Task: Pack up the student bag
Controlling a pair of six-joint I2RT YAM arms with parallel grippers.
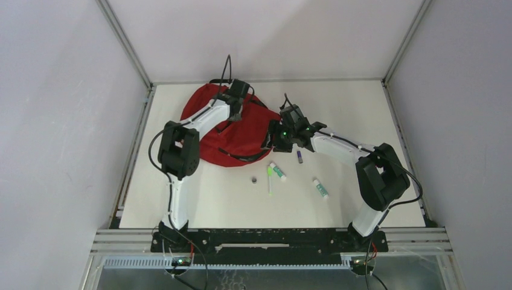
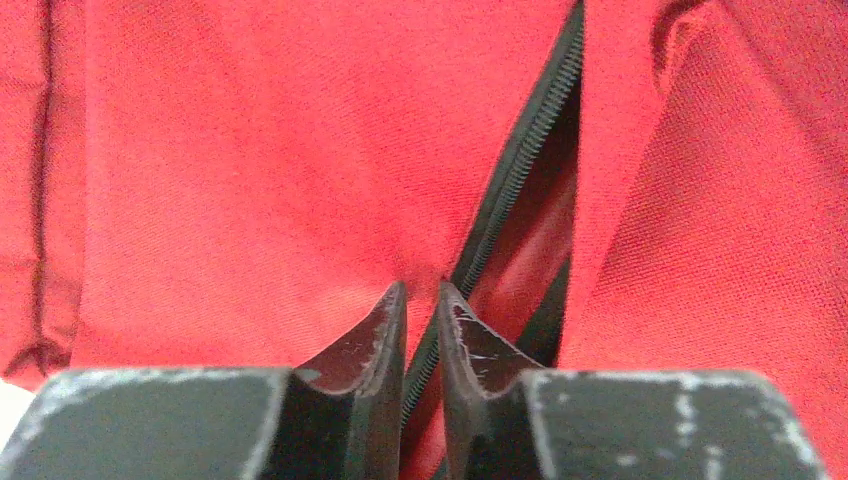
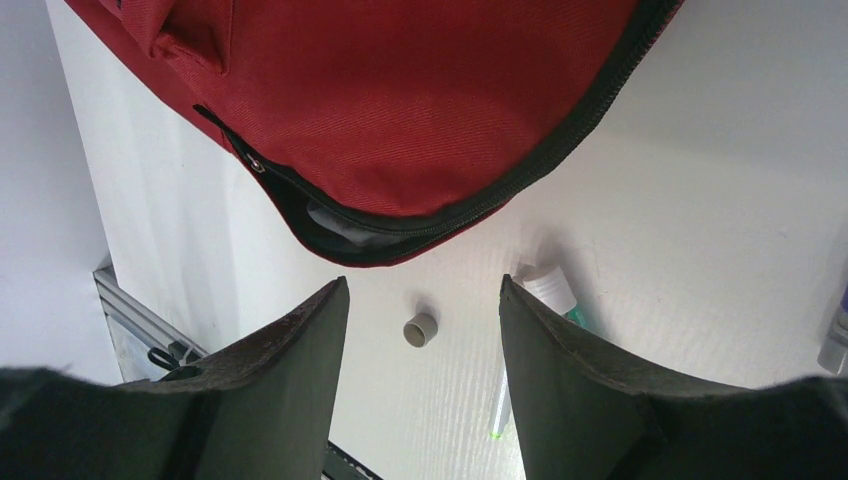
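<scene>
A red bag (image 1: pixel 238 142) lies at the back left of the table. My left gripper is low over a zipper (image 2: pixel 510 180) on the bag, fingertips close together with a small gap, one at the zipper tape; whether anything is held cannot be told. My right gripper stands open over the bag's front edge, where an open pocket (image 3: pixel 350 230) shows something pale inside. Below lie glue sticks (image 1: pixel 320 188) (image 3: pixel 548 288), a pen-like green item (image 1: pixel 270 181), a small cylinder (image 3: pixel 421 330) and a small purple item (image 1: pixel 299 156).
The white table (image 1: pixel 362 103) is clear at the back right and along the left front. Walls enclose it at the back and both sides.
</scene>
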